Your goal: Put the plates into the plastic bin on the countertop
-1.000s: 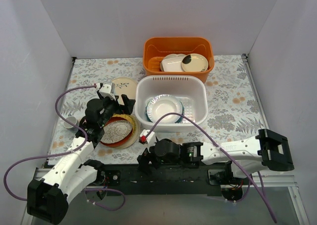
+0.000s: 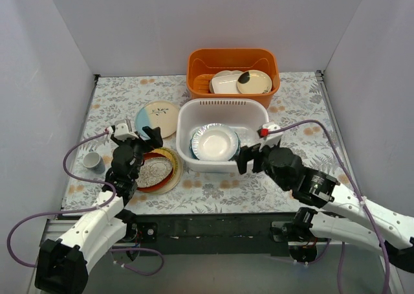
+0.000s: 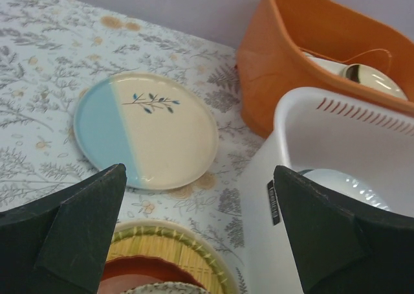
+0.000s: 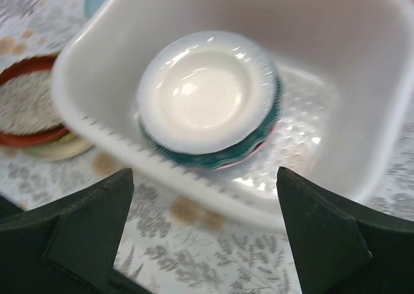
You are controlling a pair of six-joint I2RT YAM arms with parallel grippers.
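Inside the white plastic bin lies a stack of plates, a white one on top and a dark green rim below it. Left of the bin, a blue and cream plate rests flat on the counter. Nearer the front sits a stack of a yellow plate, a red-brown dish and a speckled one. My left gripper is open above these plates, its fingers empty. Over the bin's front right side hangs my right gripper, open and empty.
An orange bin behind the white one holds several light dishes. A white mug stands at the left edge. The counter right of the bins is clear. Walls enclose the back and sides.
My right gripper has swung from the front edge of the counter, right and away from it, to the bin's front side. The left gripper shifted slightly left. The plates have not moved.
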